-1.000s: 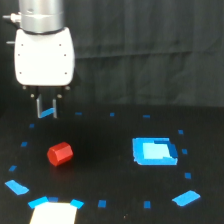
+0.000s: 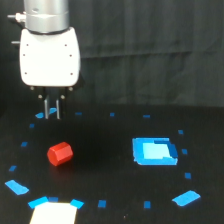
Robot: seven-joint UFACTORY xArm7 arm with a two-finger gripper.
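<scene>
A small red block (image 2: 60,154), rounded or cylinder-like in outline, lies on the black table in the left half of the view. My gripper (image 2: 52,113) hangs pointing down, above and slightly left of the block in the picture. Its two thin fingers stand apart with a gap between them, and nothing shows in that gap. Clear space shows between the fingertips and the block. To the right, a white square (image 2: 156,151) with a blue border lies on the table.
Small blue marks dot the table. Larger blue tape strips lie at the left front (image 2: 17,187) and right front (image 2: 186,198). A pale sheet (image 2: 53,213) sits at the near left edge. Bare table separates the red block from the bordered square.
My gripper has moved a little to the right in the picture, and its fingers look slightly closer together. The red block and the bordered square have not moved.
</scene>
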